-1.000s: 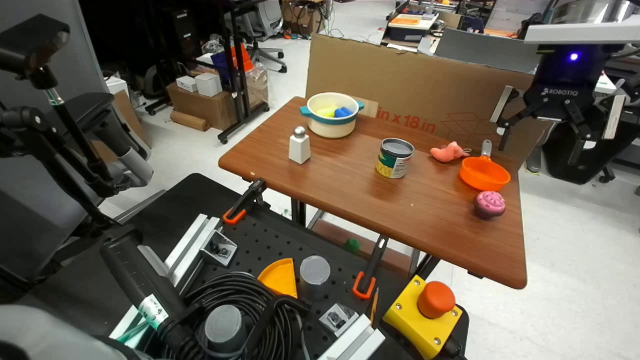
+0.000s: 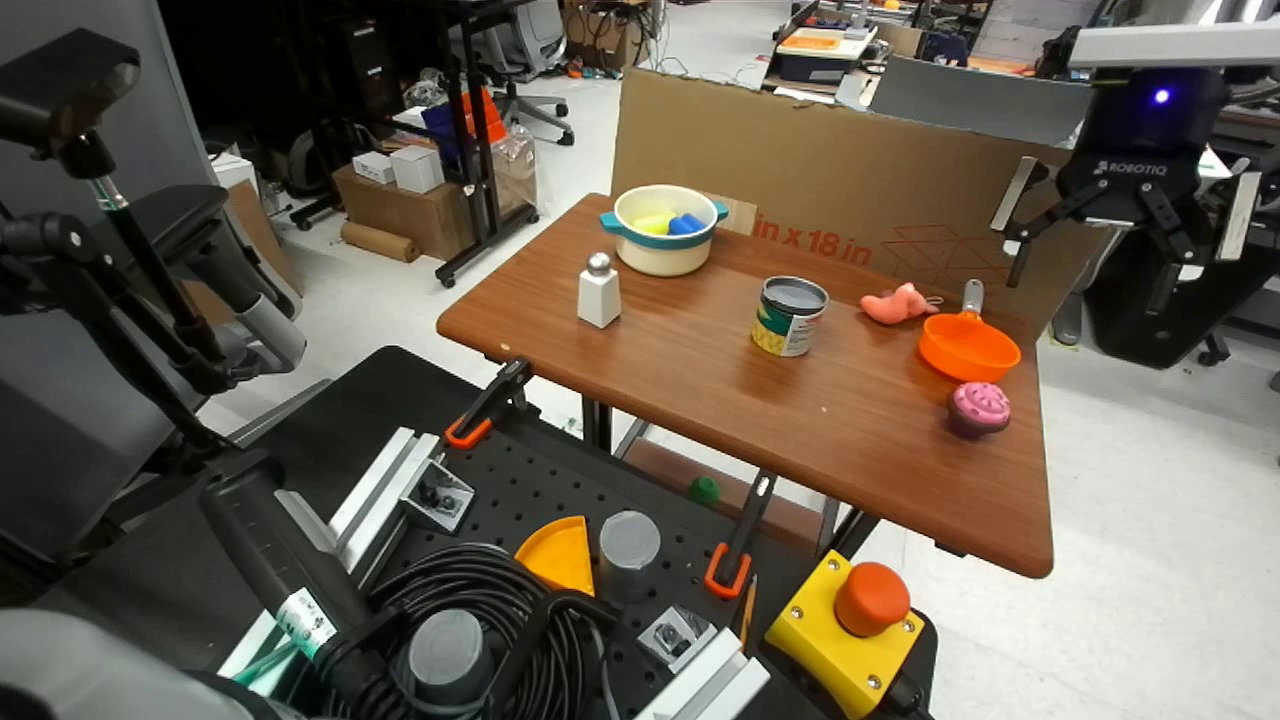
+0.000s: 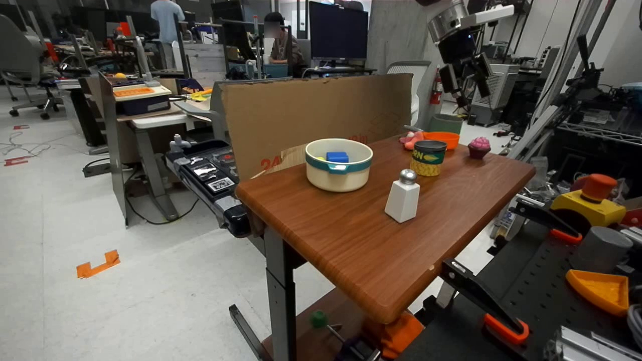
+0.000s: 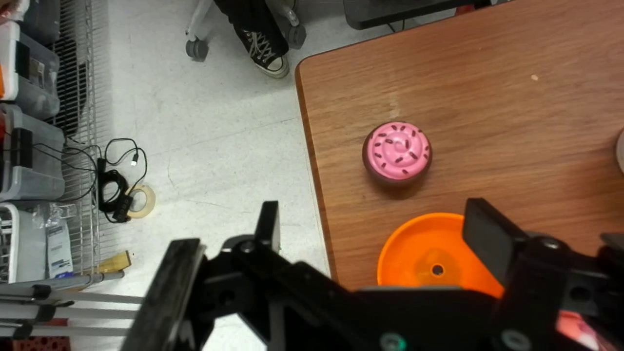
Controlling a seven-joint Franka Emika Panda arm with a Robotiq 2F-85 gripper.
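High over the table's right end, my gripper (image 2: 1086, 286) stands open with nothing between its fingers. Below it on the table lie an orange pan (image 2: 969, 348) with a grey handle and a pink-topped cupcake (image 2: 978, 408). From the wrist camera, the cupcake (image 4: 399, 152) sits beyond the fingers, near the table edge, while one finger hides part of the pan (image 4: 430, 254). A pink soft toy (image 2: 897, 304) rests left of the pan. Farther left are a corn can (image 2: 789, 317), a white shaker (image 2: 599, 292) standing upright, and a cream pot (image 2: 663, 251) holding yellow and blue items.
A cardboard panel (image 2: 828, 180) rises along the table's back edge. Clamps (image 2: 746, 534) grip the front edge beside a black pegboard bench with an emergency stop button (image 2: 872, 598). The wooden table (image 2: 720, 378) is bare across its middle front.
In exterior view 1 my gripper has shifted slightly, up and a little to the right. It was open before too, and the objects on the table have stayed put.
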